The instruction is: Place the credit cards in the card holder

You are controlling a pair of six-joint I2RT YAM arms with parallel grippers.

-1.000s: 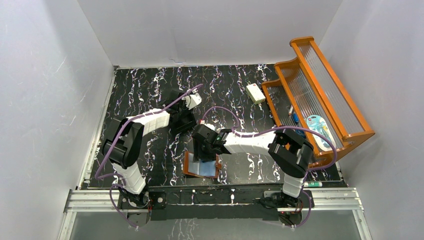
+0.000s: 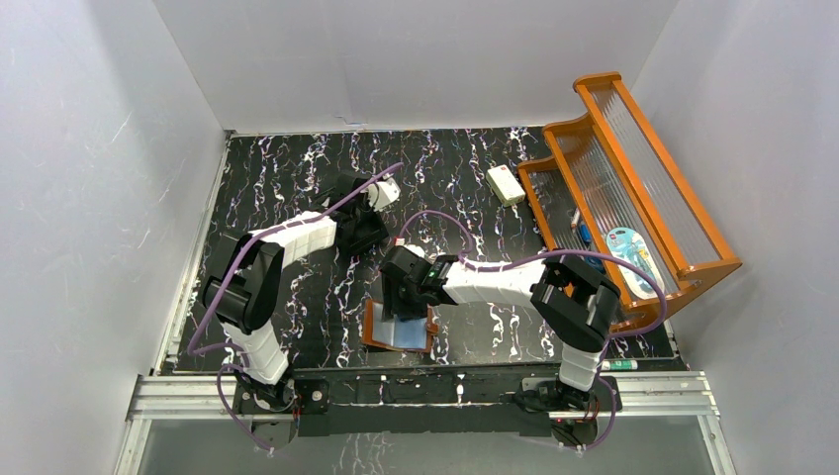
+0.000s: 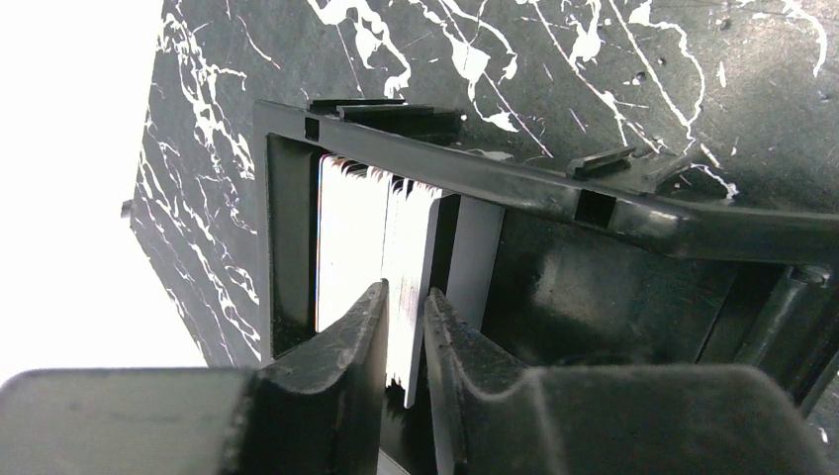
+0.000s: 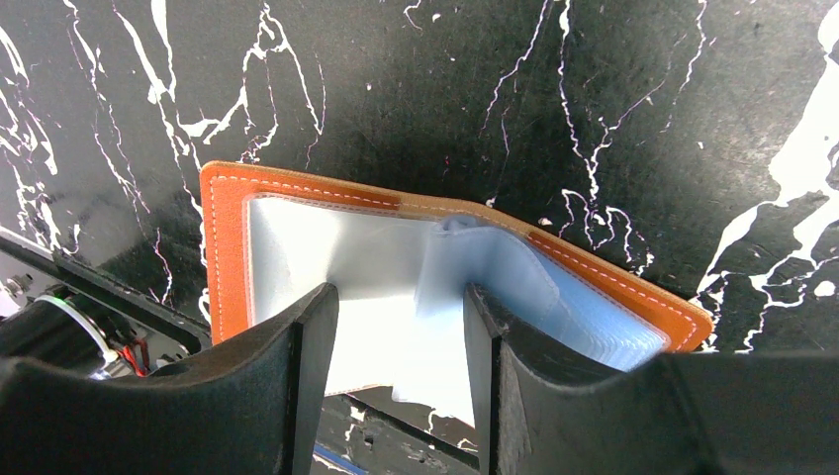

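A black box (image 3: 683, 220) holds a row of cards (image 3: 354, 228) on edge, mostly white edges with a dark-faced one at the right end. The tips of my left gripper are a little apart, with white card edges between them; whether they press on a card is hard to see. The brown stitched card holder (image 4: 230, 257) lies spread on the table with clear sleeves (image 4: 341, 247). Over it my right gripper stands open, its fingers well apart, with sleeve plastic behind the gap. From above, the arms hide much of the box and part of the holder.
An orange wooden rack (image 2: 613, 198) with ribbed clear panels fills the right side, a blister pack (image 2: 633, 259) in it. A small pale box (image 2: 506, 185) sits near its left end. The back middle of the table is clear.
Around the left gripper and the black box there is a very slight shift. The right arm and the card holder look the same as before.
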